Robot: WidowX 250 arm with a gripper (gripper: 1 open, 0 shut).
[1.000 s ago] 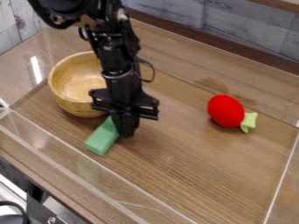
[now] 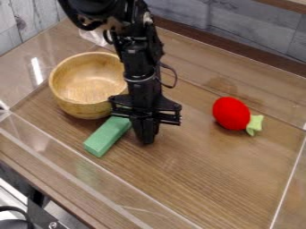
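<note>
My black gripper [image 2: 145, 130] is low over the wooden table [image 2: 216, 183], shut, with nothing visible between its fingers, though its tips are dark and hard to make out. A green block [image 2: 106, 139] lies flat just left of it, its upper end close to or under the gripper. A wooden bowl [image 2: 78, 79] stands behind and to the left of the gripper, partly hidden by the arm.
A red round object [image 2: 231, 114] with a pale green piece [image 2: 255, 125] lies at the right. The front of the table is clear. A pale object sits at the back left, behind the arm.
My gripper has shifted slightly right from where it was a second ago. More of the green block's upper part shows. The bowl and red object look unmoved.
</note>
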